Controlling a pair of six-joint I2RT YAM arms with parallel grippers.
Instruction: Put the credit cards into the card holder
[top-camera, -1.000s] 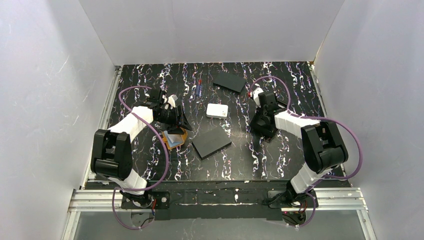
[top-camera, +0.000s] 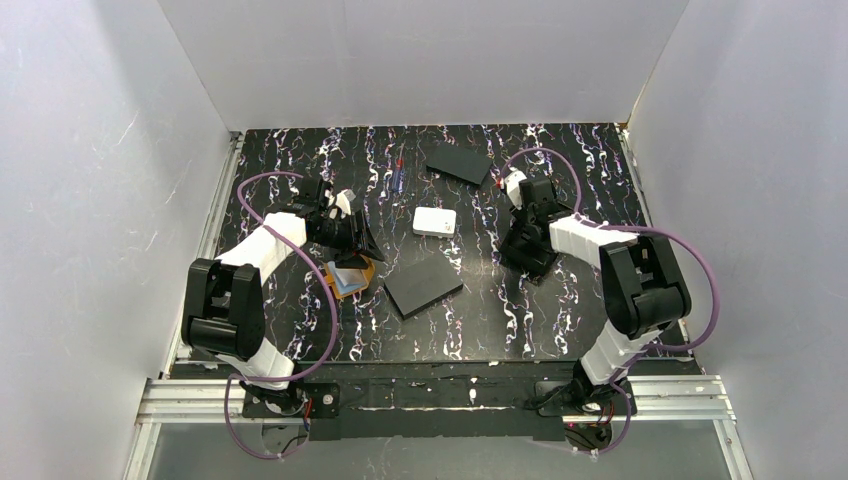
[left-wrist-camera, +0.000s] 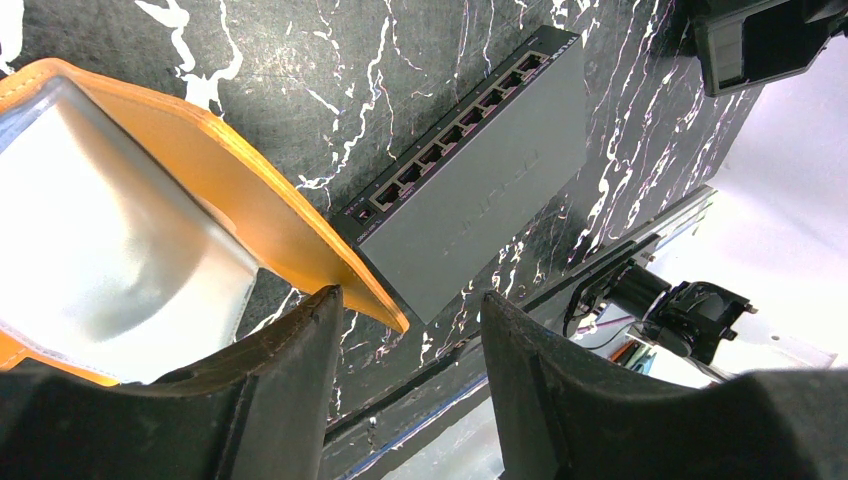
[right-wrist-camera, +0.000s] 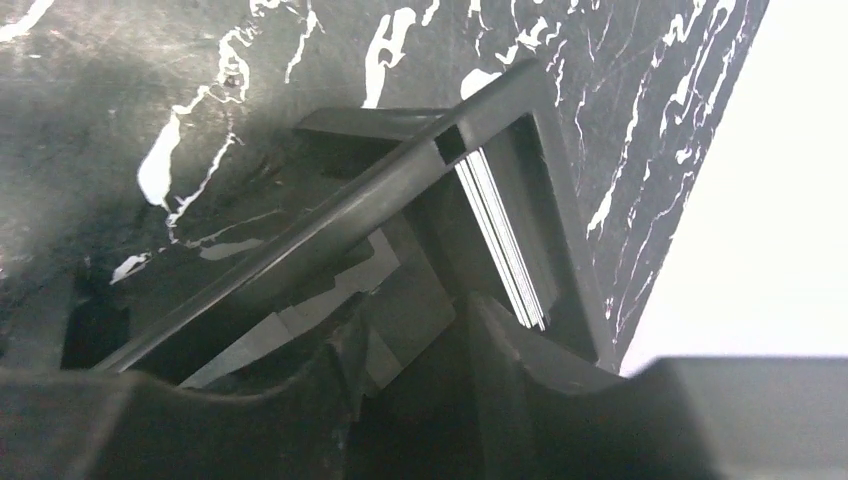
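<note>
A black open box (top-camera: 525, 258) sits on the right of the marble top, under my right gripper. In the right wrist view its rim (right-wrist-camera: 320, 220) crosses above a stack of thin white-edged cards (right-wrist-camera: 500, 235) standing in a slot. My right gripper is parted, low over the box, with no card visible between its fingers. My left gripper stands open above an orange holder (left-wrist-camera: 250, 200) with a pale insert (left-wrist-camera: 110, 240); nothing shows between its fingers.
A dark slab (top-camera: 423, 285) lies front centre, a white case (top-camera: 434, 222) in the middle, another dark slab (top-camera: 458, 163) and a thin blue tool (top-camera: 397, 175) at the back. Walls enclose the sides and back.
My right arm and wrist have shifted slightly over the black box. My left arm and the objects in the middle look unchanged.
</note>
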